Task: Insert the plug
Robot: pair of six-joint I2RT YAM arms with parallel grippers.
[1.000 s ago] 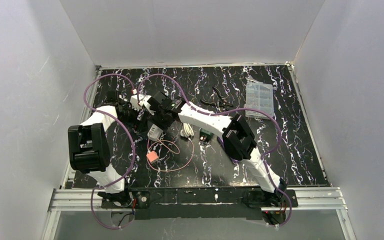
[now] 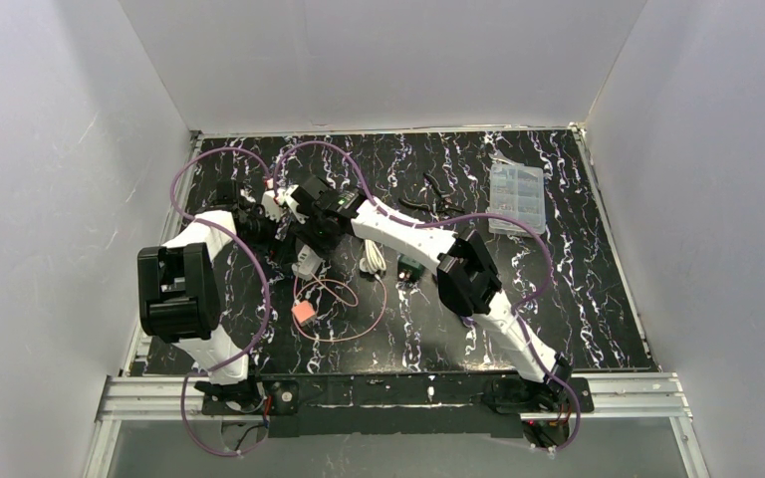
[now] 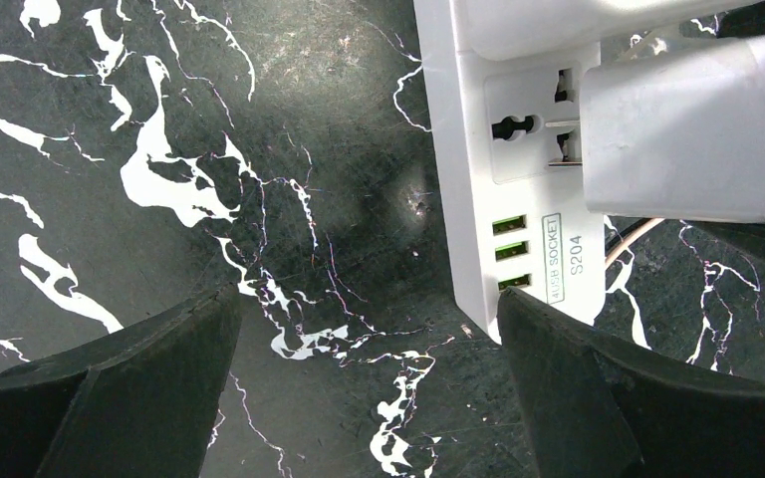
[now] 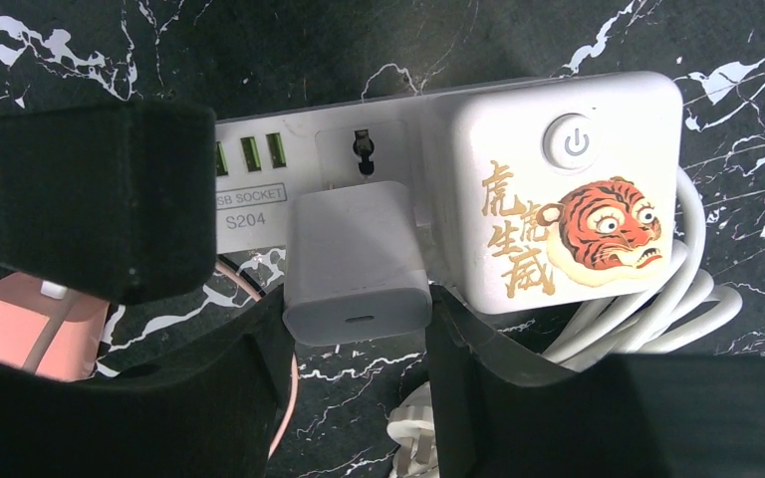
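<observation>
A white power strip point(image 3: 471, 199) lies on the black marble surface, with sockets, green USB ports and a tiger-printed block point(image 4: 568, 189). My right gripper is shut on a white plug held over the socket face; in the left wrist view its prongs are at the socket slots, how deep I cannot tell. My left gripper stands open beside the strip's USB end, nothing visible between its fingers.
A pink charger point(image 2: 304, 313) with cable, a coiled white cable point(image 2: 376, 256), a green object point(image 2: 410, 269), pliers point(image 2: 436, 199) and a clear organiser box point(image 2: 517, 199) lie around. The back right has some clear room.
The right arm has shifted very slightly in the top view. The left arm looks almost unchanged.
</observation>
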